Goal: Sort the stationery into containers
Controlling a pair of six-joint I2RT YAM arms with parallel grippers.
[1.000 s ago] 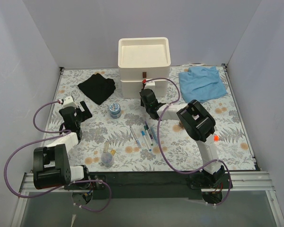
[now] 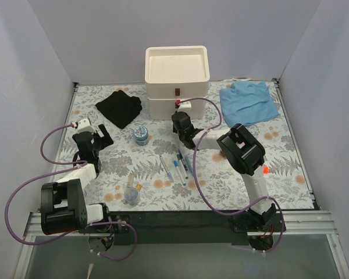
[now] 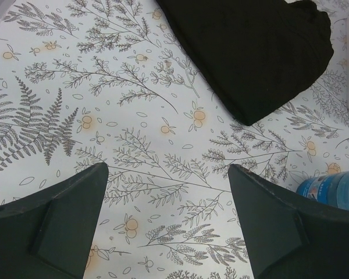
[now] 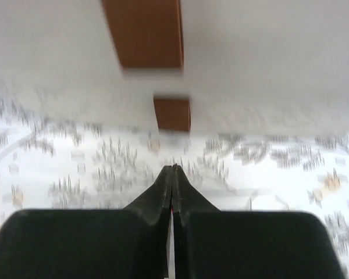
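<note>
A white drawer unit (image 2: 177, 75) stands at the back, its brown handle (image 2: 177, 92) on the front. My right gripper is shut with its fingertips together and nothing between them. In the right wrist view the blurred brown handle (image 4: 144, 35) is above and beyond the tips, outside the fingers, with a smaller brown piece (image 4: 173, 113) below it. Several pens (image 2: 180, 173) lie mid-table, in front of the right arm. My left gripper stands open and empty over bare table at the left.
A blue round tin (image 2: 141, 136) is left of centre. Black cloth (image 2: 119, 108) lies back left, blue cloth (image 2: 248, 103) back right. Near the front left stand a clear cup (image 2: 131, 196) and small sticks. An orange item (image 2: 266, 170) sits at the right.
My right gripper closed just short of the drawer unit's brown handle and caught nothing. The left arm stays put.
</note>
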